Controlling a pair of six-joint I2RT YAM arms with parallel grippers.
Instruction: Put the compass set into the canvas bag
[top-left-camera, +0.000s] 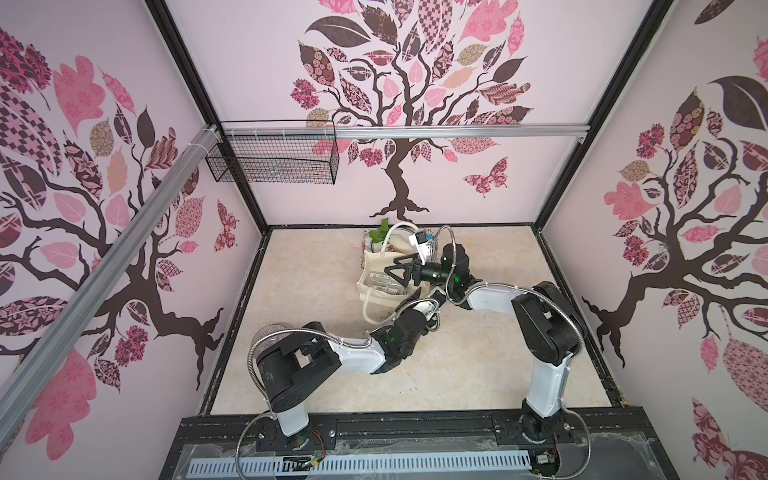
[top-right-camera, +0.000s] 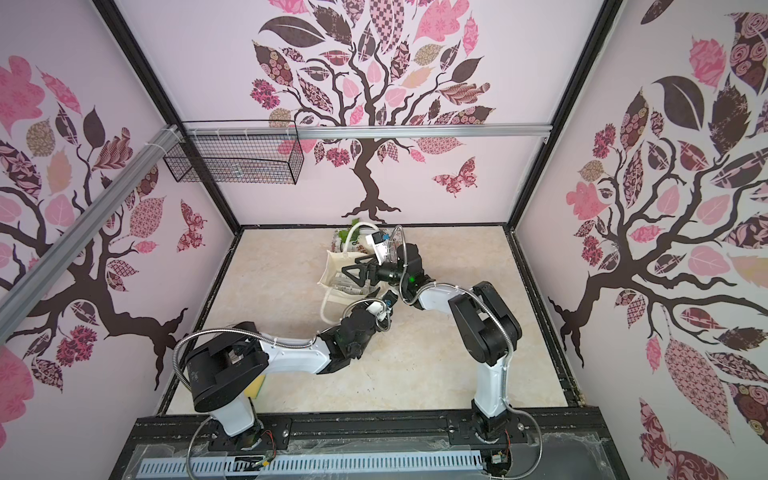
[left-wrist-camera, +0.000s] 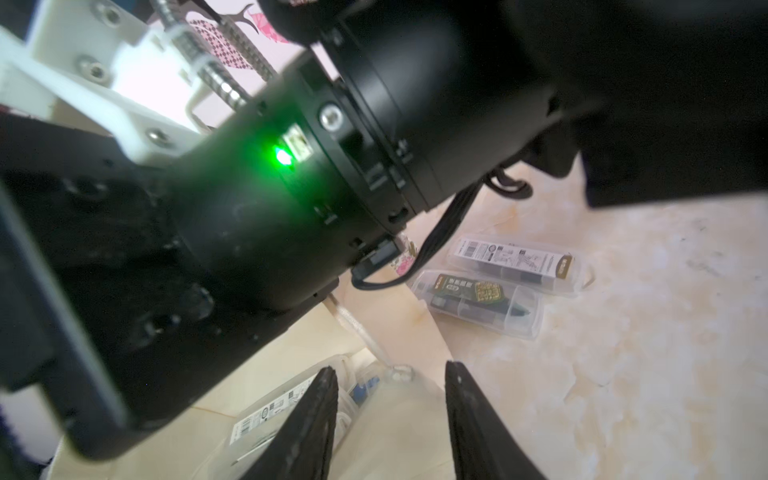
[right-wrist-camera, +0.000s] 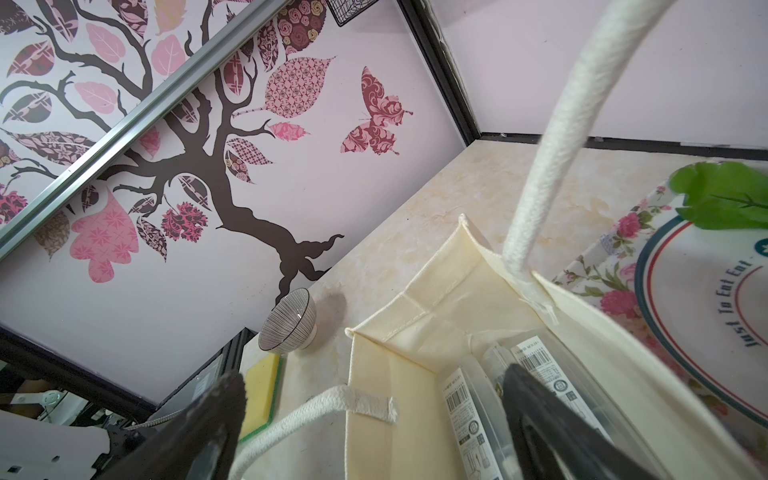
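The cream canvas bag stands open at the table's middle, with clear compass set boxes inside it. Two more clear cases, one with a white label and one with a dark green label, lie on the table beside the bag. My left gripper is part open at the bag's side, the bag's wall showing between its fingers; contact cannot be judged. Over the bag's mouth, my right gripper is wide open and holds nothing.
A rope handle rises beside the right gripper, and another crosses between its fingers. A round plate with a green leaf lies behind the bag. A striped bowl and yellow sponge sit left. Both arms are close together.
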